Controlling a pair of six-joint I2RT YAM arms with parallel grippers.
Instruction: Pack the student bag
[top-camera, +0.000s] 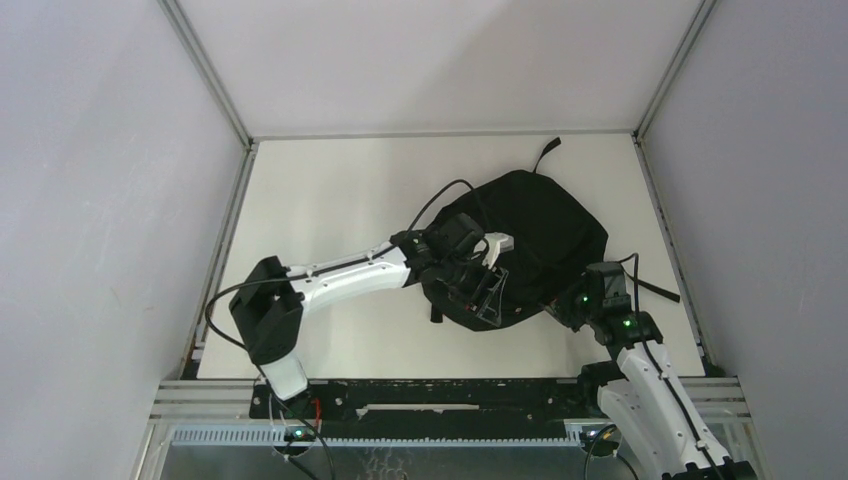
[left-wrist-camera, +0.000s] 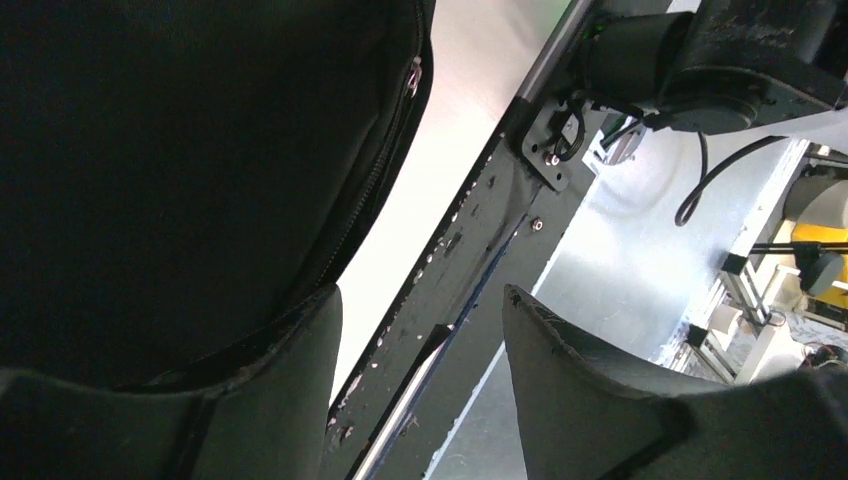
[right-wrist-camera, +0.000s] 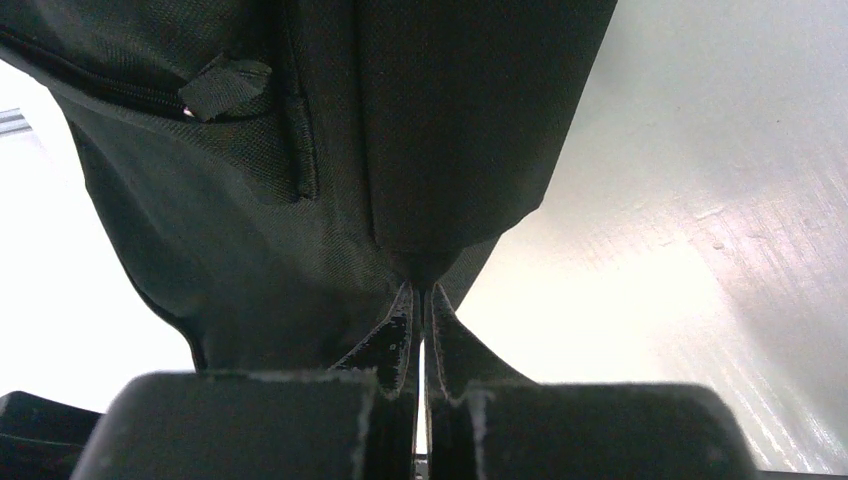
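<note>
A black fabric backpack (top-camera: 540, 220) lies on the white table, its straps spread out. My left gripper (top-camera: 488, 305) is open over the bag's front edge, where a zipper (left-wrist-camera: 362, 190) with a metal pull (left-wrist-camera: 413, 78) runs along the side. My right gripper (top-camera: 552, 308) is shut at the bag's lower right; its tips touch a dark fabric edge, and whether any cloth is between them is hard to tell. A fabric zipper tab (right-wrist-camera: 225, 88) shows in the right wrist view.
The left half of the white table (top-camera: 300, 180) is bare. A dark rail (top-camera: 440, 395) runs along the front edge. Walls enclose the left, right and back.
</note>
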